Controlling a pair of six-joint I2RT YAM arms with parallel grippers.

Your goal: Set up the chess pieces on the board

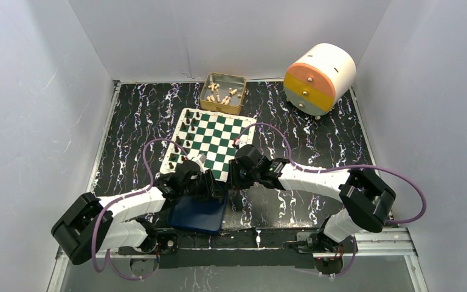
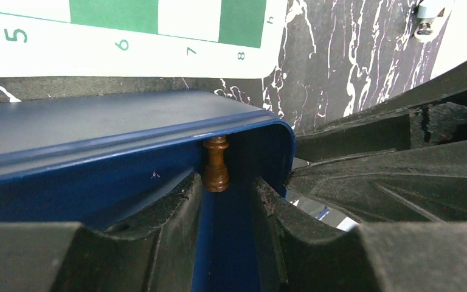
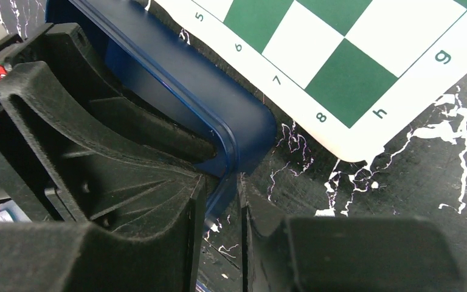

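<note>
The green-and-white chessboard [image 1: 224, 143] has dark pieces [image 1: 183, 126] standing along its left side. Below it lies a dark blue tray [image 1: 198, 214]. In the left wrist view, one brown chess piece [image 2: 216, 167] lies on its side in the tray's far right corner, its top hidden by the rim. My left gripper is open over the tray, fingertips just in front of the piece, its lower end showing between them. At that same corner, my right gripper is open by a narrow gap. The tray's rim shows between its fingertips; whether they touch it I cannot tell.
A gold box [image 1: 234, 109] with several pale pieces stands behind the board. A round drawer cabinet [image 1: 317, 80] sits at the back right. Both hands are very close together at the tray corner. Table to the right of the board is clear.
</note>
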